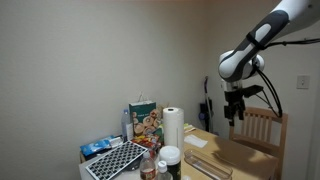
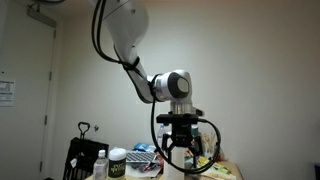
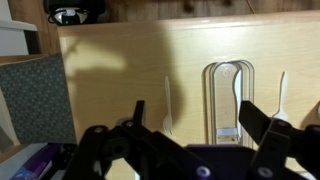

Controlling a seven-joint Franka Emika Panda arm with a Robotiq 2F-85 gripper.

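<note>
My gripper is open over the wooden table [image 3: 120, 70], its two dark fingers wide apart in the wrist view. Beneath the gap lies a thin white utensil [image 3: 168, 105]. To its right is a clear rectangular tray [image 3: 211, 110] with a white utensil [image 3: 238, 90] in it. Another white spoon [image 3: 282, 100] rests farther right. In exterior view 1 the gripper [image 1: 236, 112] hangs well above the table, clear of everything, and the tray [image 1: 208, 165] lies below and to the left.
A paper towel roll [image 1: 173, 128], a white-lidded dark jar [image 1: 170, 158], bottles [image 1: 148, 166] and a dark grid tray [image 1: 116, 160] crowd the table's left side. A wooden chair [image 1: 263, 128] stands behind. In the wrist view, a grey patch [image 3: 36, 100] borders the table's left edge.
</note>
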